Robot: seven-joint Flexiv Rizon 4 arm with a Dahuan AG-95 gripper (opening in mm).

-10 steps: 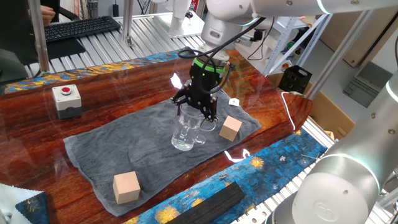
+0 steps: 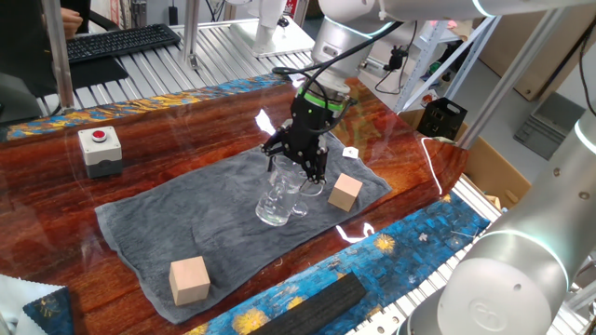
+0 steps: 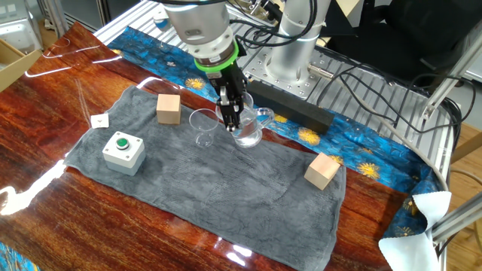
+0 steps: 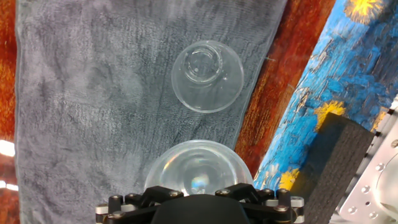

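A clear glass jug with a handle [image 2: 274, 207] is held tilted in my gripper over the grey towel [image 2: 177, 223]. Right above it is my gripper [image 2: 296, 168], pointing down. Its two fingers are spread apart in exterior view 1, one toward each side of the jug's top. They touch the jug. In exterior view 2 the gripper [image 3: 232, 126] partly covers the jug [image 3: 247, 138]. A second, smaller clear glass [image 3: 203, 123] stands beside it. The wrist view shows this glass [image 4: 208, 78] ahead and the jug's round top [image 4: 199, 165] close under the gripper. The fingertips are hard to make out there.
One wooden block [image 2: 345, 192] sits near the glasses, another [image 2: 189, 280] at the towel's other end. A red button box [image 2: 101, 149] and a green button box [image 3: 124, 153] stand apart. A dark bar [image 3: 290, 104] lies along the blue cloth. The towel's middle is clear.
My gripper has shifted and turned slightly above the jug, and the arm has swung a little to the right in exterior view 1. The jug has tilted with my gripper, while the smaller glass and blocks stay put.
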